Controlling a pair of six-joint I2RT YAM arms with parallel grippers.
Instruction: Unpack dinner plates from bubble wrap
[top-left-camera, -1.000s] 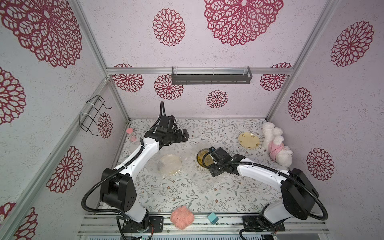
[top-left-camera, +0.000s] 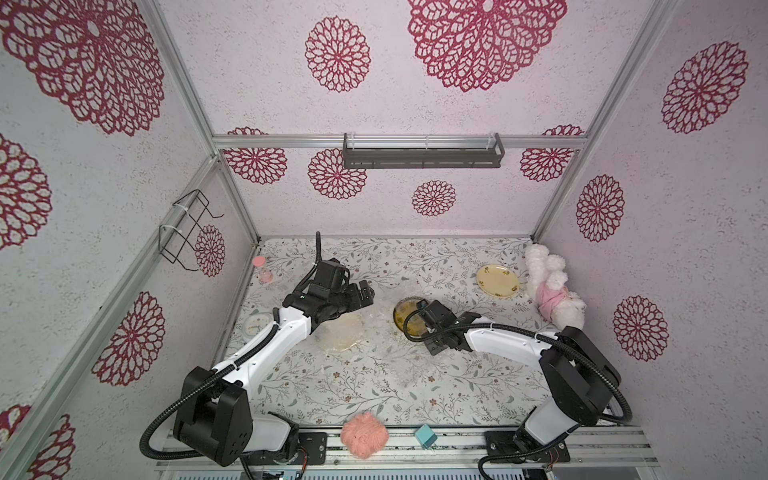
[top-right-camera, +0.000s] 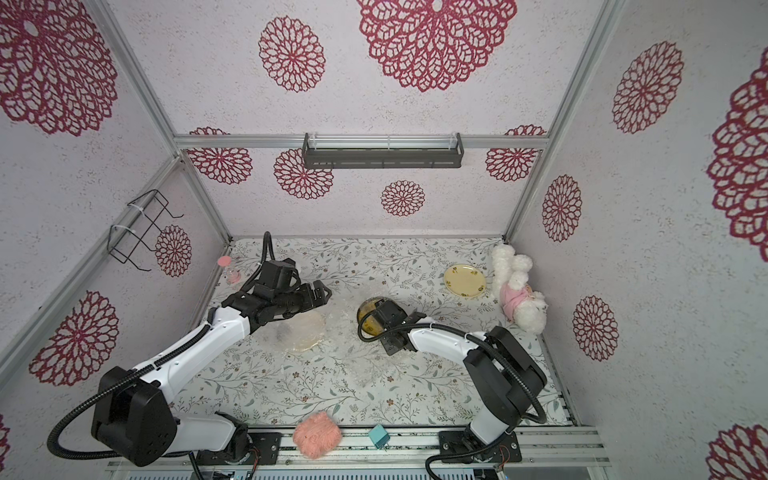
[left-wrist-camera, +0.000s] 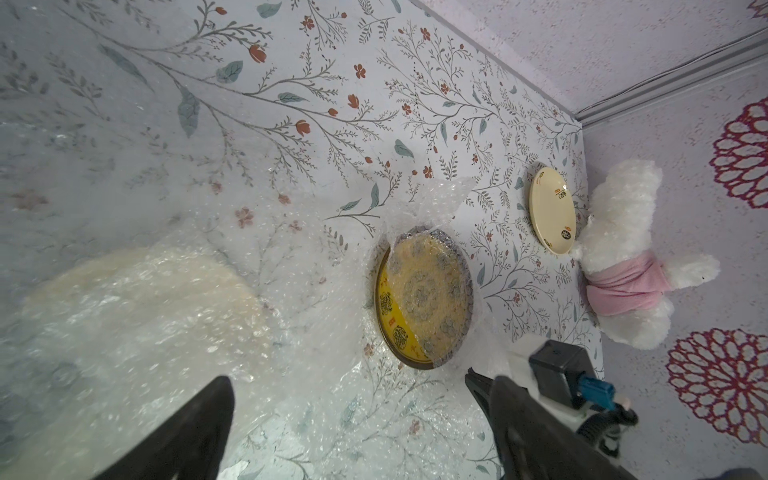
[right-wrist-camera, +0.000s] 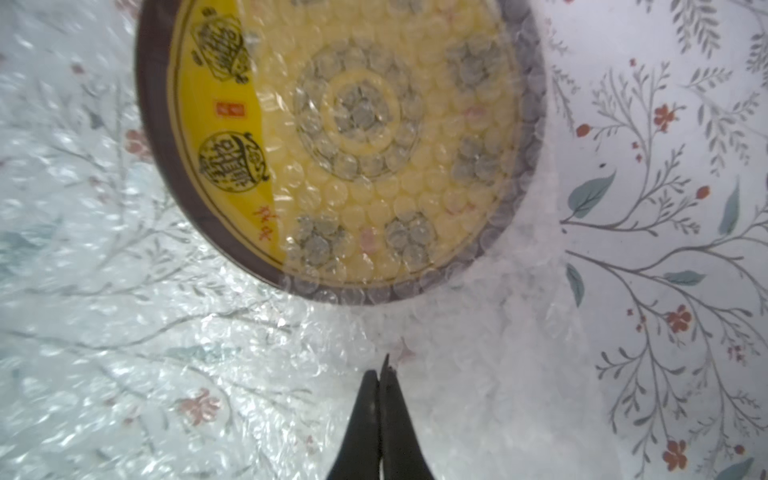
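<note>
A yellow plate with a dark rim (right-wrist-camera: 228, 152) lies flat on the table, its left strip bare and the rest under a flap of bubble wrap (right-wrist-camera: 384, 160). In the right wrist view, my right gripper is just below the plate; its fingertips meet with nothing between them, and the wrap is outside them. Apart from it, my left gripper stands open and empty above the wrap. A cream plate (left-wrist-camera: 192, 296) lies to the left, covered by wrap. Another cream plate (top-left-camera: 498, 281) sits unwrapped at the back right.
A white plush toy with a pink band (top-left-camera: 552, 292) lies by the right wall, close to the unwrapped plate. Pink fluff (top-left-camera: 364, 434) and a teal block (top-left-camera: 425, 436) sit at the front edge. The back middle is clear.
My right gripper has gone from open to shut and moved nearer the yellow plate. Its fingers missed the bubble wrap beside the plate and closed on nothing. The left gripper has moved toward the front, over the wrapped cream plate, still open. The plates have not moved.
</note>
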